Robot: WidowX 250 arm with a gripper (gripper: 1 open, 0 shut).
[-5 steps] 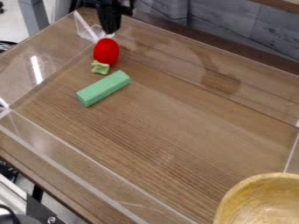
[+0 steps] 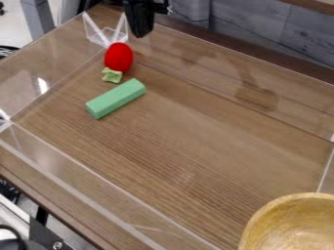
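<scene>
The dark gripper (image 2: 140, 27) is at the top of the camera view, above the wooden surface; its fingertips are small, and nothing shows between them. Just below and left of it lie a clear crumpled plastic piece (image 2: 102, 31) and a red object (image 2: 117, 56) with a pale green piece (image 2: 112, 75) at its lower end. A green block (image 2: 115, 99) lies lower, apart from them.
A yellow bowl (image 2: 287, 225) sits at the bottom right. The middle and right of the wooden surface (image 2: 209, 146) are otherwise clear. A back edge (image 2: 287, 34) runs along the top right, and cables show at the lower left.
The gripper has shifted right over the last second, away from above the clear plastic piece. The objects on the surface look unchanged.
</scene>
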